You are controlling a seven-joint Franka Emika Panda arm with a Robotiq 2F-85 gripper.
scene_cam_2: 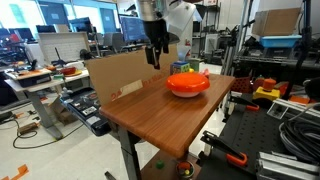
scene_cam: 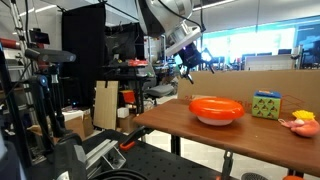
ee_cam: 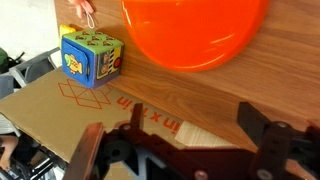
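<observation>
My gripper is open, its two dark fingers wide apart with nothing between them. In the first exterior view it hangs well above the table, to the left of a large red-orange bowl [scene_cam: 217, 106] with a pale underside. The bowl also shows in the second exterior view [scene_cam_2: 187, 84] and at the top of the wrist view [ee_cam: 195, 35], where its far part is cut off. A colourful toy cube [scene_cam: 266, 105] stands behind the bowl to the right; the wrist view shows its patterned faces [ee_cam: 92, 57].
The wooden table [scene_cam_2: 150, 125] is clear at its near end in the second exterior view. A pink toy with a yellow object behind it lies at the right. A cardboard panel [ee_cam: 75, 120] lines one table edge.
</observation>
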